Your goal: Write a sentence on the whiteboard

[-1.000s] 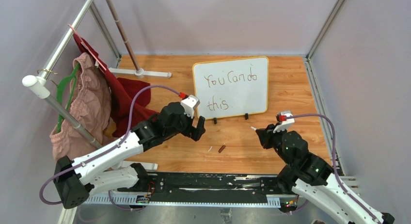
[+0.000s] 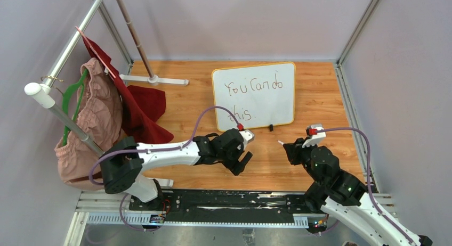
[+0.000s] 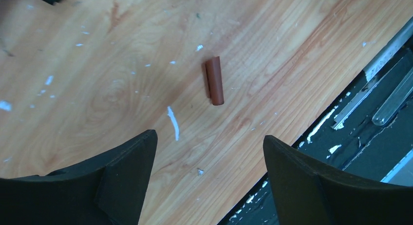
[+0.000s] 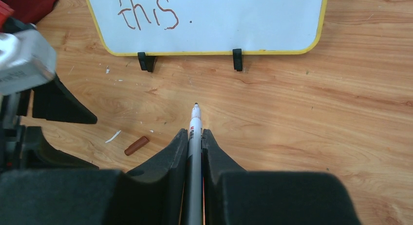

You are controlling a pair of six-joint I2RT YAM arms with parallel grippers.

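Observation:
The whiteboard [image 2: 266, 107] stands at the back of the table, bearing "You Can do" and, below, "this" in brown writing. A dot follows "this" in the right wrist view. A marker [image 4: 196, 125], white-bodied with its tip bare, points forward from my right gripper, which is shut on it. On the wood lies a small brown cap [image 3: 215, 81], apart from both grippers. My left gripper is open over the table near this cap, nothing between its fingers. In the top view the left arm hides the cap.
Two black feet [image 4: 237, 60] stick out under the board's lower edge. White scraps [image 3: 173, 123] lie near the cap. A clothes rack [image 2: 69, 46] with hung garments fills the left side. Bare wood lies to the right of the board.
My left gripper has moved right and toward the near edge, over where the cap showed. The right arm, after a slight shift, holds still with the marker.

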